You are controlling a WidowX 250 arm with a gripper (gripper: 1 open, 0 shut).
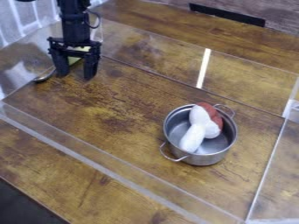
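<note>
At the back left, my black gripper (73,65) hangs low over the table (117,114), its two fingers apart. Just behind it lies a yellow-green item (79,52), mostly hidden by the gripper; I cannot tell whether it is between the fingers. A silver spoon-like utensil (44,76) lies to the left of the gripper. At the right, a steel pot (211,154) holds white and reddish-brown items (193,136).
Clear plastic walls run along the sides of the work area, at front left and at right (274,166). The middle of the wooden table is bare.
</note>
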